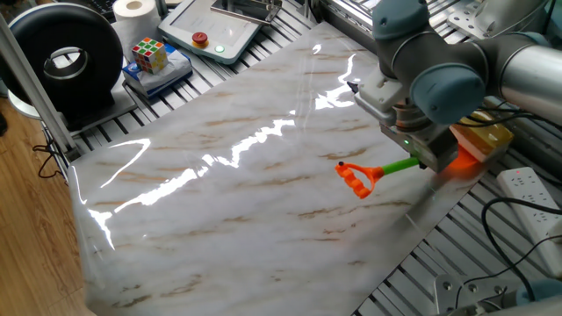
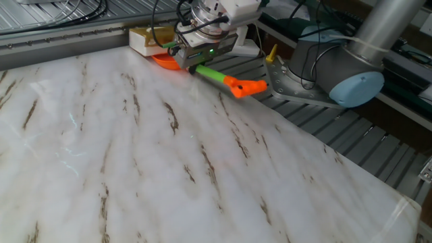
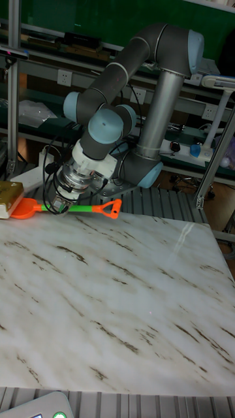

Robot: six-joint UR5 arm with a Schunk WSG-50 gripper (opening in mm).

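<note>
A toy shovel with an orange grip [image 1: 357,181], a green shaft [image 2: 211,74] and an orange blade [image 3: 25,208] is at the table edge nearest the arm's base. My gripper [image 2: 193,69] points down over the shaft between grip and blade and appears shut on it. The fingers are mostly hidden by the gripper body in every view. In exterior view 1 the grip extends left over the marbled sheet [image 1: 237,246], while the blade is largely behind the gripper. Whether the shovel touches the sheet I cannot tell.
A yellow and white box [image 2: 146,42] stands right by the blade. At the far side are a Rubik's cube [image 1: 149,54] on a blue and white box, a black spool [image 1: 61,96] and a tablet-like panel [image 1: 189,25]. A power strip [image 1: 529,197] lies off the sheet. The sheet's middle is clear.
</note>
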